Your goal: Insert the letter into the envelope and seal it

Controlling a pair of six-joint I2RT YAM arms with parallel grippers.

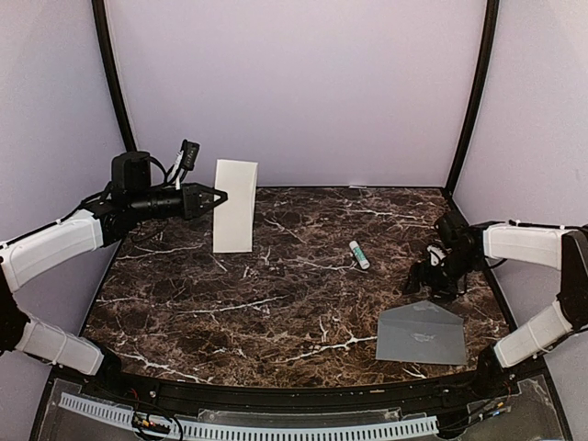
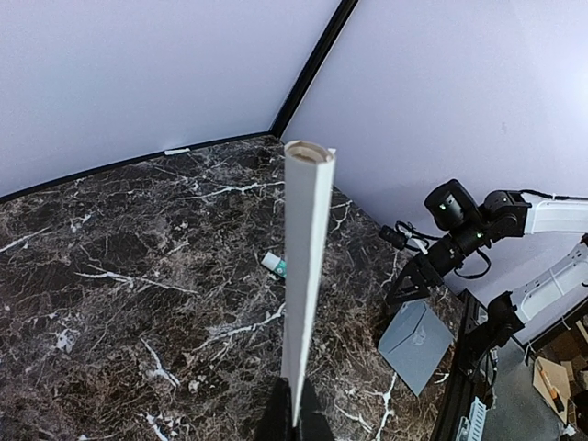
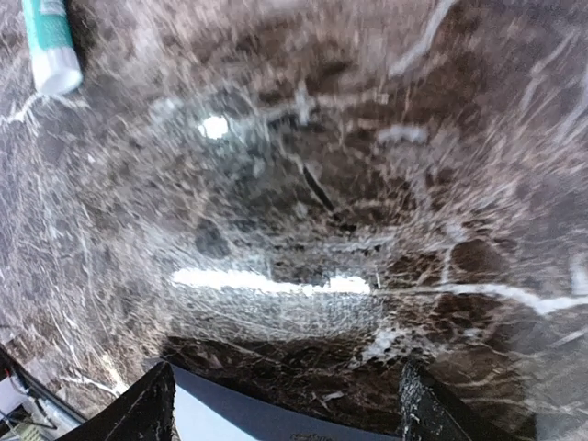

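The white folded letter (image 1: 234, 207) hangs upright above the left part of the table, with my left gripper (image 1: 220, 197) shut on its edge. In the left wrist view the letter (image 2: 307, 266) appears edge-on, rising from the fingertips. The grey envelope (image 1: 421, 335) lies on the table at the front right, its pointed flap side facing away from the front edge. My right gripper (image 1: 416, 277) is just beyond the flap side, fingers apart. In the right wrist view the envelope's edge (image 3: 266, 418) crosses between the open fingers, apparently below them; contact cannot be told.
A green and white glue stick (image 1: 358, 255) lies near the table's middle right. Marble tabletop (image 1: 211, 322) is clear across the left and centre. A perforated strip (image 1: 276, 432) runs beyond the front edge.
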